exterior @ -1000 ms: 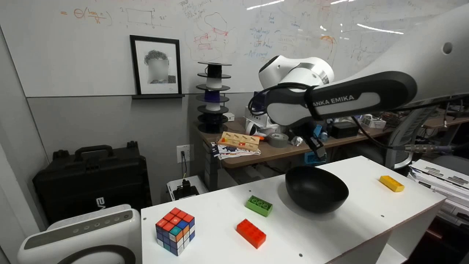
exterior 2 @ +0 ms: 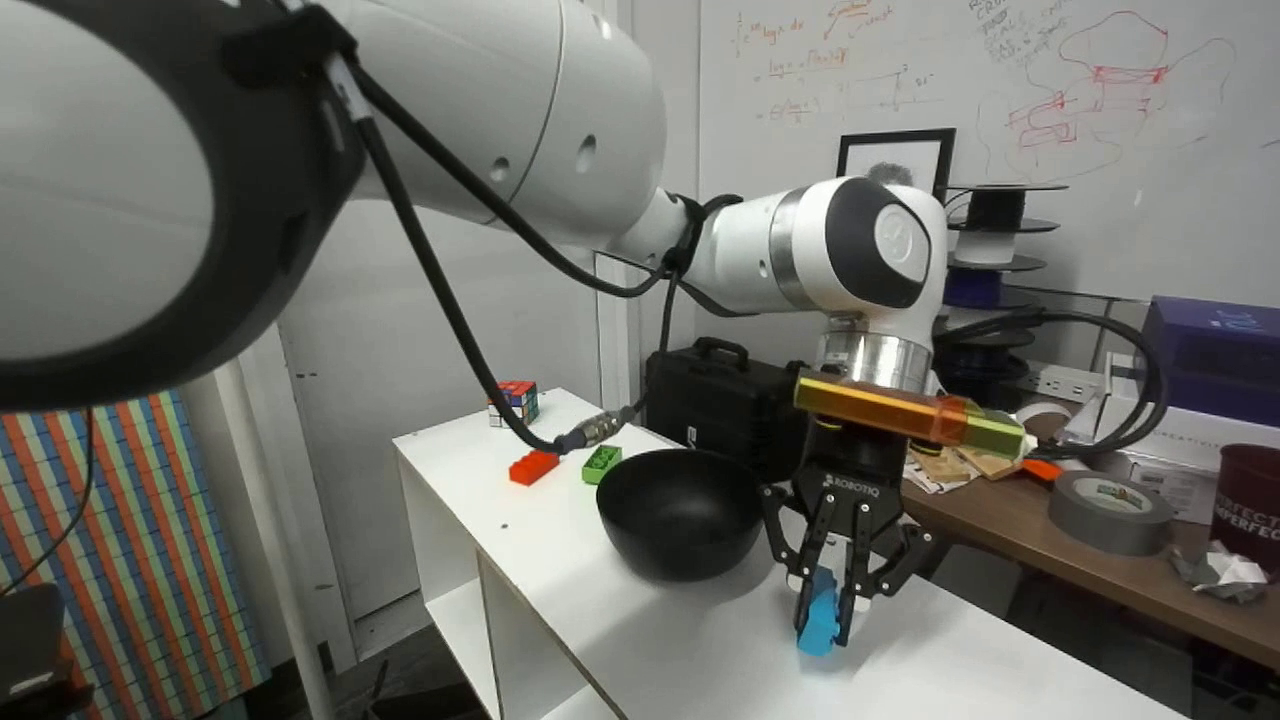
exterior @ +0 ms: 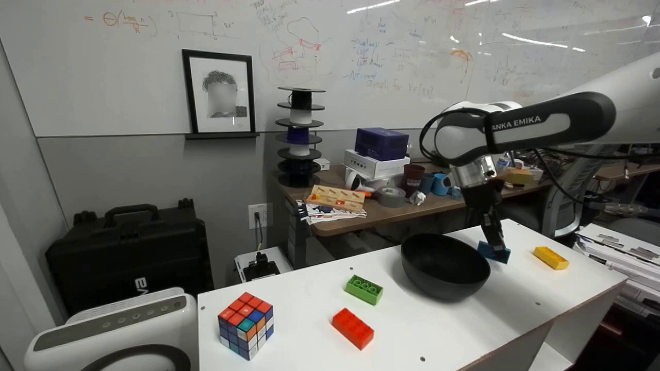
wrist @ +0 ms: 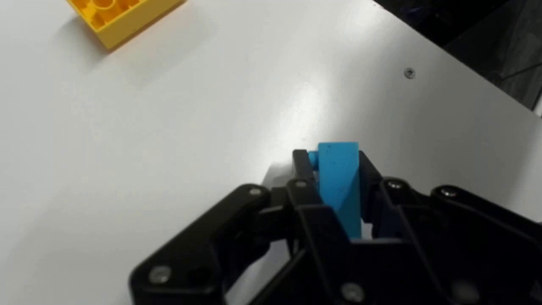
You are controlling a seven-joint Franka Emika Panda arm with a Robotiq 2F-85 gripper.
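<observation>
A blue block (wrist: 338, 175) is pinched between the two fingers of my gripper (exterior 2: 825, 618), which is shut on it. In the first exterior view the blue block (exterior: 494, 251) is low over the white table, just right of the black bowl (exterior: 444, 269); whether it touches the tabletop I cannot tell. The bowl stands upright, and none of the frames shows anything inside it. A yellow block (exterior: 550, 257) lies farther right, and the wrist view shows part of the yellow block (wrist: 123, 20) at the top left.
Left of the bowl lie a green block (exterior: 364, 289) and a red block (exterior: 353, 328). A Rubik's cube (exterior: 246, 324) stands near the table's left end. Bare white tabletop (exterior: 526, 297) stretches between bowl and yellow block. A cluttered brown desk (exterior: 371, 217) runs behind.
My gripper, with the blue block in it, has moved right and down from above the bowl's far rim to low beside the bowl. The bowl and the other blocks look unmoved.
</observation>
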